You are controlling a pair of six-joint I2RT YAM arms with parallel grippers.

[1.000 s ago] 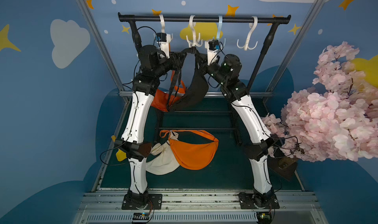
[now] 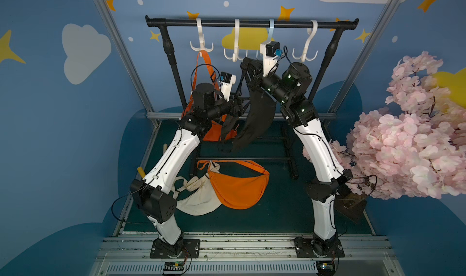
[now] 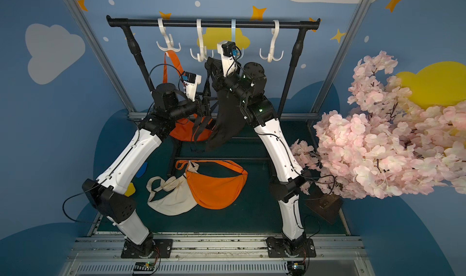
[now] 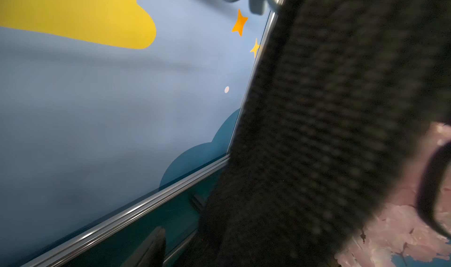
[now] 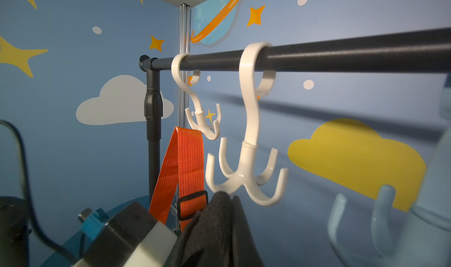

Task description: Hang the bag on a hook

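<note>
A dark bag (image 2: 254,120) hangs from my right gripper (image 2: 247,67), shut on its strap just below the middle hooks. My right gripper's dark fingertips show under a white hook (image 5: 244,173) in the right wrist view. Below and left, my left gripper (image 2: 240,103) is open beside the bag's loose strap. A dark woven strap (image 4: 319,116), blurred, fills much of the left wrist view. A pale blue hook (image 5: 422,229) is close at the right; another white hook (image 2: 305,47) hangs farther right on the rail.
An orange bag (image 3: 182,130) hangs from the leftmost hook. Orange (image 2: 237,188) and cream (image 2: 196,203) bags lie on the floor. Pink blossoms (image 2: 398,149) crowd the right side; the rail (image 2: 218,23) spans the top.
My left gripper has come down and right, away from the top of the strap. My right gripper has moved up and right with the bag, whose lower part now hangs lower.
</note>
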